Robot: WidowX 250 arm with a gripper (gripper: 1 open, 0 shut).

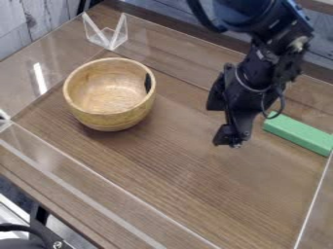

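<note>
A black robot arm reaches down from the top right, its gripper [221, 121] low over the wooden table, right of the middle, with its fingers open and no object visible between them. A round wooden bowl [108, 107] sits at the left. A green rectangular block [299, 135] lies at the right, beside the gripper and apart from it.
A small clear or white angular object [107, 34] stands at the back left. The table's left edge shows at the side. The front and middle of the table are bare.
</note>
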